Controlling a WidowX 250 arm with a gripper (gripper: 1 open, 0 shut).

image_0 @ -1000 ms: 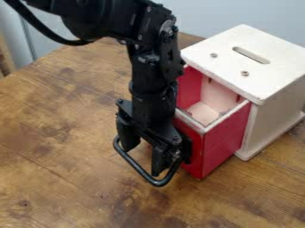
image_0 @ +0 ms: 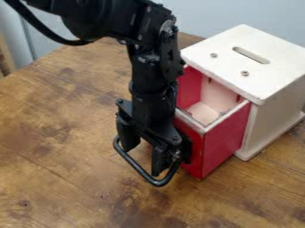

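My black gripper [image_0: 152, 142] is low at the front left face of a red-fronted drawer [image_0: 222, 142], pointing downward with a loop-shaped bar at its lower end. Its fingers are open, with a clear gap between them. The drawer is pulled out of a white wooden cabinet [image_0: 244, 58], and its pale interior shows a small light block or raised piece at the bottom, too unclear to identify.
The wooden table [image_0: 66, 160] is bare to the left and in front of the gripper. The cabinet fills the back right. A pale wall stands behind the table's far edge.
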